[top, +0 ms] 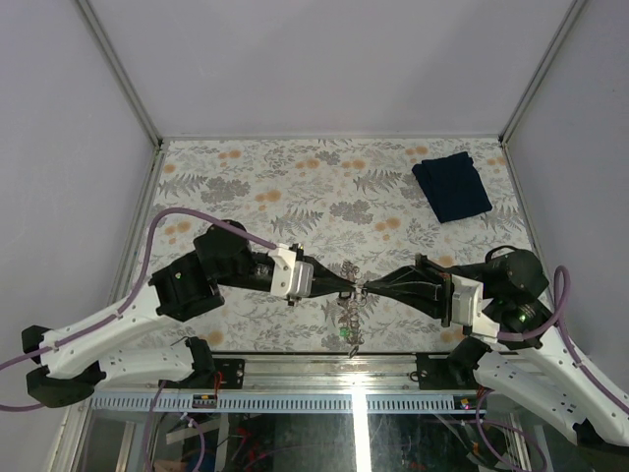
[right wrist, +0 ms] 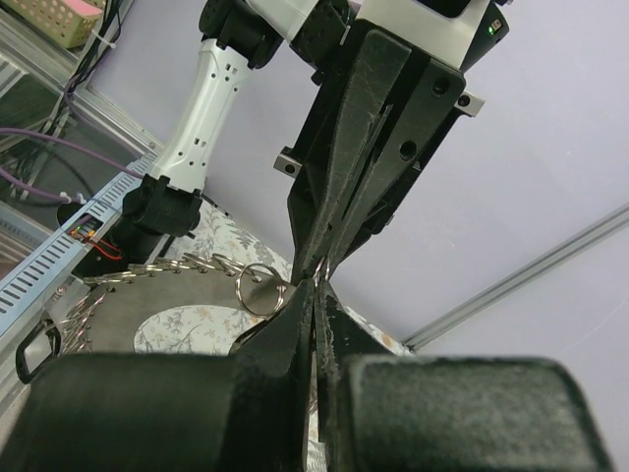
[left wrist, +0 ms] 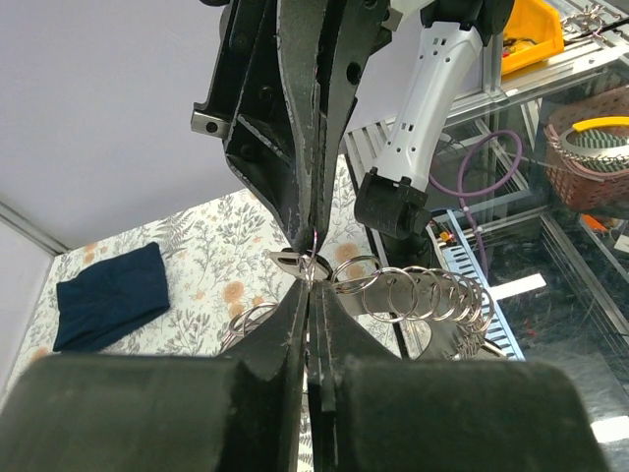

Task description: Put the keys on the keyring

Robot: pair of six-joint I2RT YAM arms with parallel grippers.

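In the top view, my left gripper point(top: 354, 290) and right gripper point(top: 366, 287) meet nearly tip to tip. From between them a bunch of metal keys and rings point(top: 349, 324) trails toward the front. Up close, the left wrist view shows small wire rings point(left wrist: 403, 293) strung along a curved metal band. Thin metal wire point(left wrist: 314, 258) bridges the two sets of fingertips, and both grippers are shut on it. One round wire ring point(right wrist: 259, 290) stands beside the tips in the right wrist view, by the grey band point(right wrist: 167, 295). The fingers hide the gripped portions.
A folded dark blue cloth point(top: 452, 187) lies at the back right of the patterned table point(top: 285, 187). A metal rail point(top: 295, 369) borders the front. The back of the table is otherwise free.
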